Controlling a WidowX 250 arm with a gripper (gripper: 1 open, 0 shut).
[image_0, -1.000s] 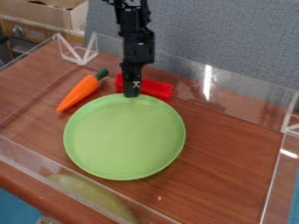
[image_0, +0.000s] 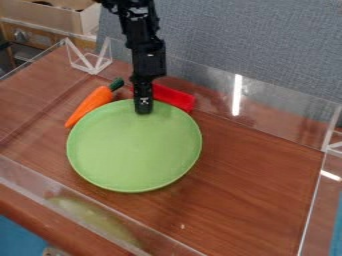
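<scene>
My black gripper (image_0: 143, 105) reaches down from the top to the back rim of a green plate (image_0: 134, 155), its tips at or just over that rim; it looks shut, though whether it grips the rim cannot be told. An orange carrot (image_0: 91, 104) lies left of the plate. A red object (image_0: 178, 98) lies behind the plate and gripper, partly hidden.
Clear low walls (image_0: 237, 93) edge the wooden surface (image_0: 254, 190). A yellowish oblong thing (image_0: 94, 222) lies at the front left. The right half of the surface is clear. A cardboard box (image_0: 50, 14) stands beyond, at the back left.
The gripper has moved slightly left and down, and the green plate has shifted left with it, toward the carrot.
</scene>
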